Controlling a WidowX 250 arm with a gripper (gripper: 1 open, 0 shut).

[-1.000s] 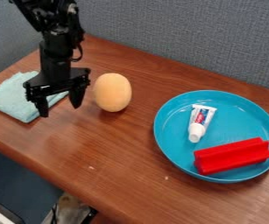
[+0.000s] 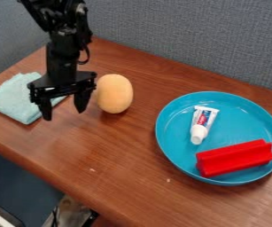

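Note:
My black gripper hangs open over the left part of the wooden table, its fingers pointing down at the edge of a folded pale-blue cloth. Just right of the gripper an orange egg-shaped object stands on the table, with nothing between my fingers. On the right, a blue plate holds a white toothpaste tube and a red block-like object.
The wooden table is clear at the front and between the egg and the plate. A grey fabric partition runs along the back. The table's front edge drops away at lower left.
My gripper has shifted very slightly to the right, toward the orange egg. The objects have not moved.

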